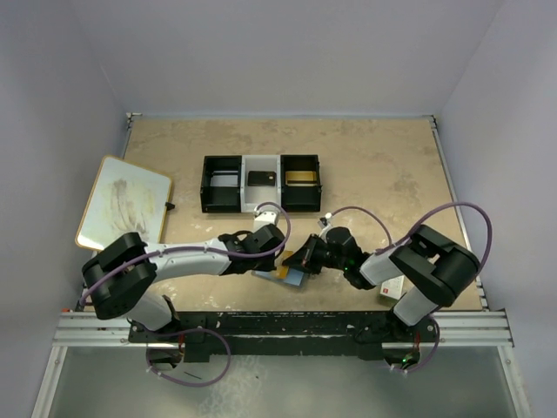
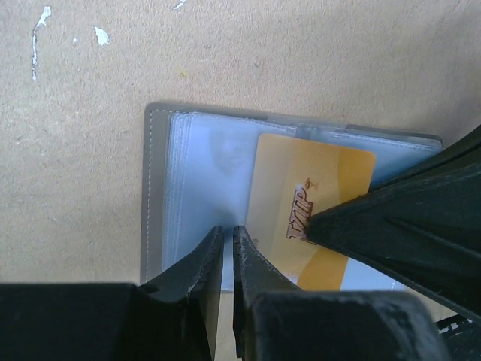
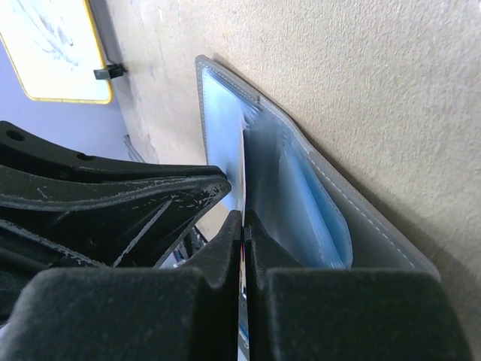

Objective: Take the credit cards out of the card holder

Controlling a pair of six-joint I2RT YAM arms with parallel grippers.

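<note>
A clear-and-bluish card holder (image 2: 199,173) lies on the table between my two arms. My right gripper is shut on a gold card (image 3: 241,177), seen nearly edge-on in the right wrist view. In the left wrist view, this card (image 2: 289,203) still lies over the holder, its right part hidden behind the right gripper's dark fingers (image 2: 406,218). The left gripper is shut, its tips on or just above the holder, left of the card. From above, both grippers hide much of the holder (image 1: 294,278).
Behind the arms stands a three-part tray (image 1: 280,207), black at the sides and white in the middle, with flat items inside. A whiteboard (image 1: 124,205) lies at the left, a small white box (image 1: 391,290) at the front right. The back right table is clear.
</note>
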